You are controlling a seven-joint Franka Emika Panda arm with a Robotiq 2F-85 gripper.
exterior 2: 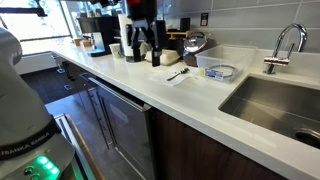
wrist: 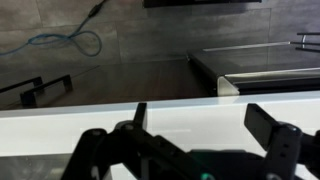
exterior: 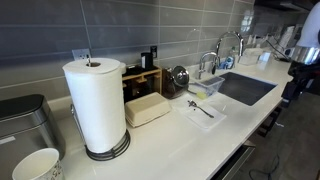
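Note:
My gripper stands open in the wrist view, its two dark fingers wide apart with nothing between them. Beneath it run the white front edge of the counter (wrist: 190, 122) and the floor (wrist: 150, 30) beyond. In exterior view 2 the arm (exterior 2: 35, 105) fills the left side, with the gripper's dark body high in front of the counter. Only part of the arm (exterior: 308, 38) shows at the right edge of exterior view 1. A spoon-like utensil (exterior: 194, 104) lies on a white sheet, well away from the gripper.
A paper towel roll (exterior: 96, 105), a beige box (exterior: 147, 109) and a white cup (exterior: 40, 165) stand on the left part of the counter. A clear bin (exterior 2: 228, 58) sits beside the sink (exterior 2: 285, 105). Bare counter lies along the front.

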